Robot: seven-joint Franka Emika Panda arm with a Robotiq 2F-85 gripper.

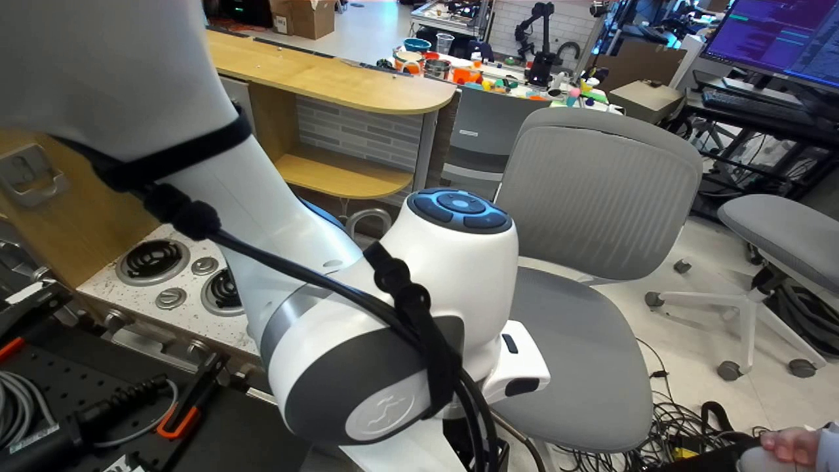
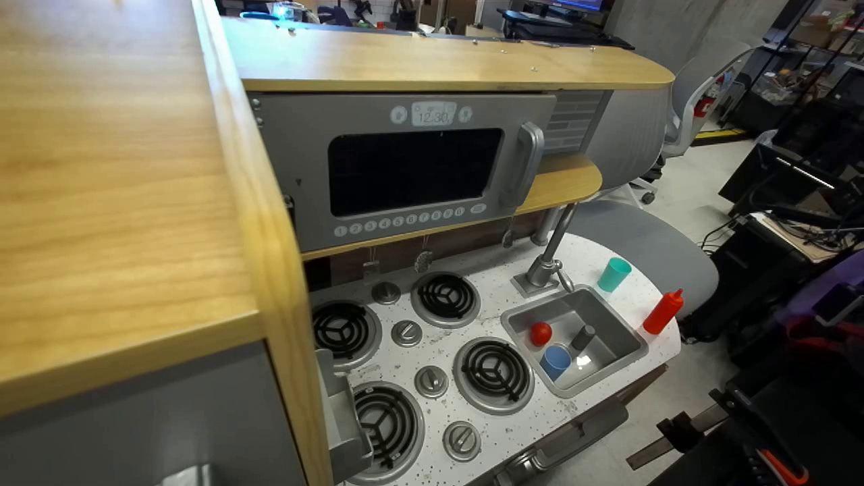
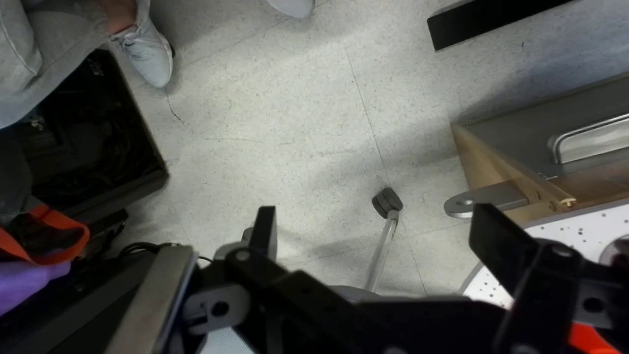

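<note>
My gripper is open in the wrist view, with its black fingers (image 3: 265, 233) far apart and the floor and a chair leg with its caster showing between them. It hangs off the end of the counter, whose speckled top (image 3: 575, 233) enters at the right. Exterior view 2 shows a grey sink (image 2: 615, 340) holding a red ball (image 2: 541, 333), a blue cup (image 2: 555, 361) and a dark grey cylinder (image 2: 583, 337). Right of the sink stand a teal cup (image 2: 615, 275) and a red bottle (image 2: 663, 312). The arm (image 1: 354, 370) hides the sink in exterior view 1.
Stove burners (image 2: 491, 372) lie left of the sink, below a closed microwave (image 2: 413, 170). A grey chair (image 1: 582, 354) stands close to the arm. In exterior view 1 a person's hand (image 1: 790, 446) shows at the lower right; a shoe (image 3: 144, 56) shows on the floor.
</note>
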